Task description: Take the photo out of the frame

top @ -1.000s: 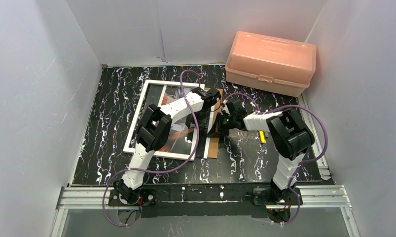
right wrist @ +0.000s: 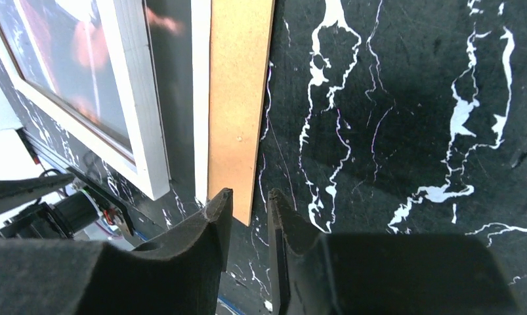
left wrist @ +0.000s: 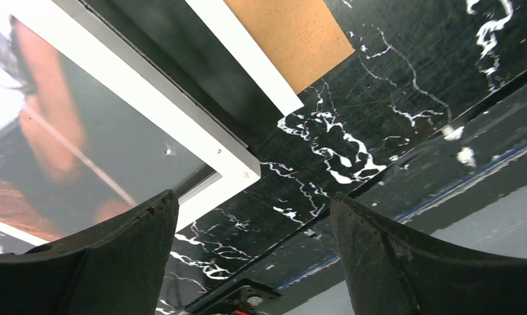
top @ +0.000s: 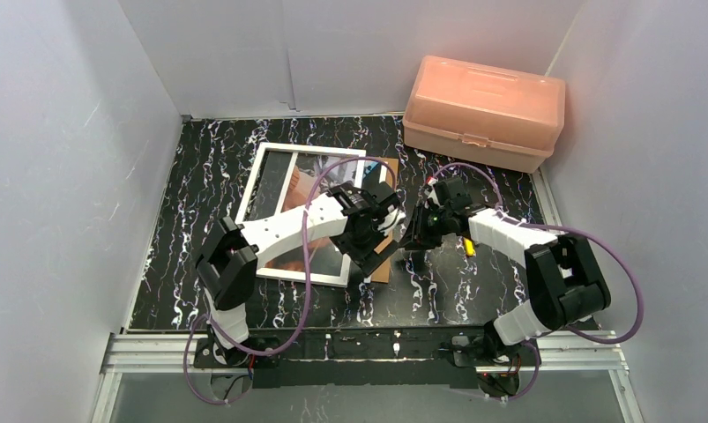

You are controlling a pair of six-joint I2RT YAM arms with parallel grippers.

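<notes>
The white picture frame [top: 252,181] lies flat on the dark marbled table. Inside its rim shows the photo [left wrist: 54,115], with hand-like shapes and glare over it; the left arm partly covers both from above. Right of the frame lies a brown board [right wrist: 237,98], with a white strip [right wrist: 201,98] along its left side and a dark band between strip and frame. My left gripper is open above the frame's near right corner, its fingers wide apart. Beside the board, my right gripper is slightly open, a narrow empty gap between its fingertips.
A closed orange box [top: 487,101] stands at the back right. Something small and yellow [top: 469,248] lies by the right arm. Purple hoses run along both arms. Clear table lies left of the frame and at the front right.
My left gripper has swung toward the table's front, from over the frame's right side to its near right corner. My right gripper has drawn back rightward off the board. Frame and board look unmoved.
</notes>
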